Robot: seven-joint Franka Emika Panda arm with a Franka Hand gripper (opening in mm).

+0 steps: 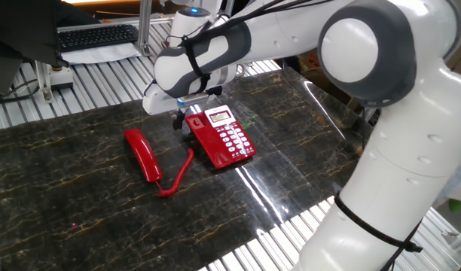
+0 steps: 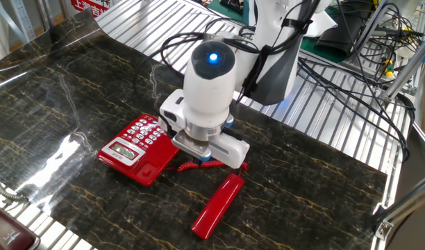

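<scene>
A red telephone base [image 1: 221, 137] with white keys and a small display lies on the dark marbled tabletop. Its red handset [image 1: 143, 155] is off the cradle and rests on the tabletop beside it, joined by a coiled red cord [image 1: 179, 175]. My gripper [image 1: 196, 107] is above the table, close to the cradle end of the base. Its dark fingertips show apart in exterior view 1, with nothing seen between them. In exterior view 2 the hand [image 2: 205, 143] hides its own fingers and hangs between the base [image 2: 138, 149] and the handset [image 2: 218, 206].
A keyboard [image 1: 97, 36] and paper lie on the ribbed metal surface behind the marbled tabletop. Black cables [image 2: 178, 47] hang around the arm. Much of the marbled tabletop [image 1: 72, 203] in front of the handset is bare.
</scene>
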